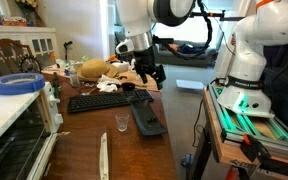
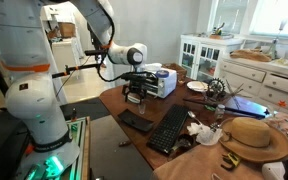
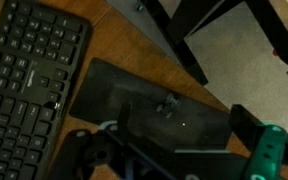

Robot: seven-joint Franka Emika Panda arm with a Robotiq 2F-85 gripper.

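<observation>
My gripper (image 1: 144,70) hangs above the far end of a long black tray (image 1: 150,122), with clear air between them. In the wrist view the gripper is open, its fingers apart over the same dark tray (image 3: 104,92). A small dark item (image 3: 168,103) shows on the tray's surface, too dim to name. The black keyboard (image 3: 32,75) lies beside the tray. In exterior view 2 the tray (image 2: 136,121) rests flat on the brown table. Nothing is seen between my fingers.
A clear glass (image 1: 122,121) stands close to the tray. Near the table's front lies a pale strip (image 1: 104,157). Blue tape (image 1: 19,83) sits on a white appliance at the left. A tan hat (image 2: 251,131) and other clutter crowd the far end.
</observation>
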